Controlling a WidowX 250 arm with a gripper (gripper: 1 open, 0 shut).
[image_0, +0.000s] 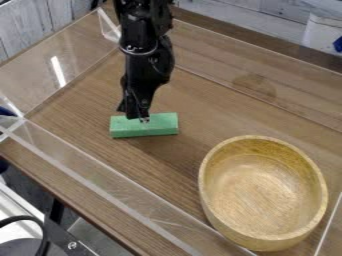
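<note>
A black gripper (135, 110) points down just above a green rectangular block (158, 125) lying flat on the wooden table in the middle-left of the camera view. The gripper is shut, its tips over the upper left part of the block; whether they touch it is hard to tell.
A large round tan bowl (262, 191) sits at the lower right. The wooden table (227, 80) is clear at the back and right of the block. A clear strip runs along the left edge, with a dark cable at lower left.
</note>
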